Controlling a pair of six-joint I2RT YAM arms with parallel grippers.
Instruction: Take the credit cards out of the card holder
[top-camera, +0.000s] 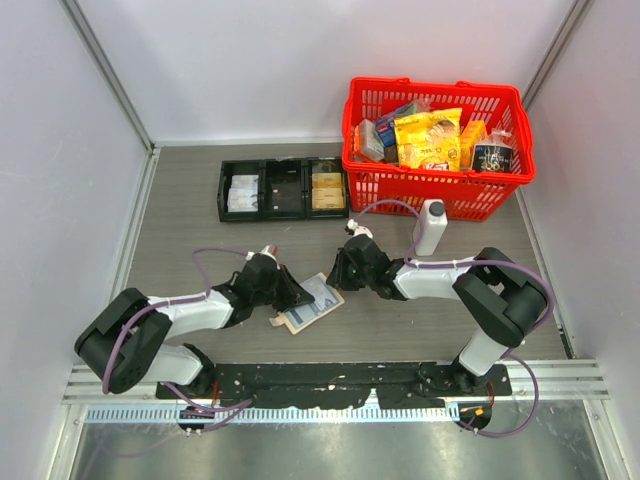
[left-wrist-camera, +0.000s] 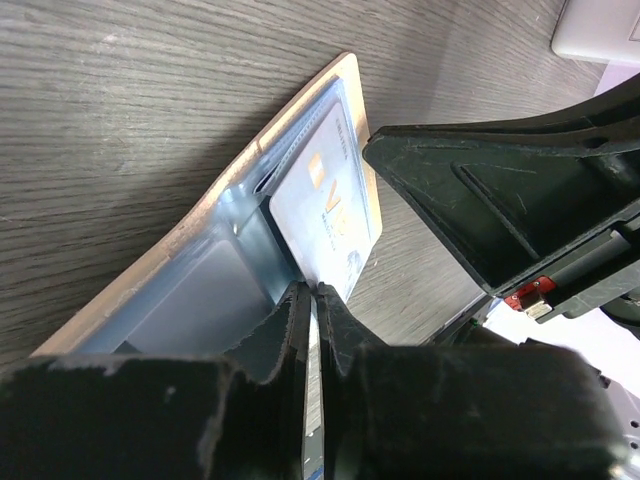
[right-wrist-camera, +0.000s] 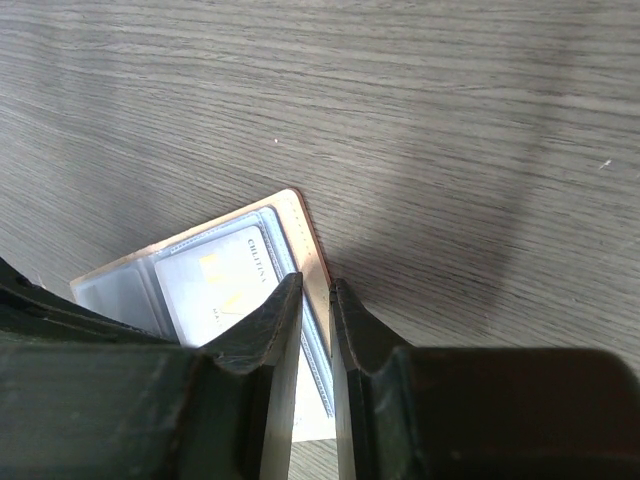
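Observation:
The card holder (top-camera: 318, 312), tan-edged with clear pockets, lies slanted on the table between both grippers. In the left wrist view a pale card (left-wrist-camera: 318, 190) with a gold chip sits in its end pocket, its near edge raised from the sleeve. Fingertips of my left gripper are close together at that card's near edge; whether they pinch it is unclear. My right gripper straddles the holder's tan border (right-wrist-camera: 302, 232), one finger on each side, not yet closed around it. The card (right-wrist-camera: 220, 280) also shows in the right wrist view.
A black tray (top-camera: 285, 213) with compartments holding cards or boxes stands behind. At the back right are a full red basket (top-camera: 435, 182) and a white bottle (top-camera: 430, 230). Bare table lies left and right of the holder.

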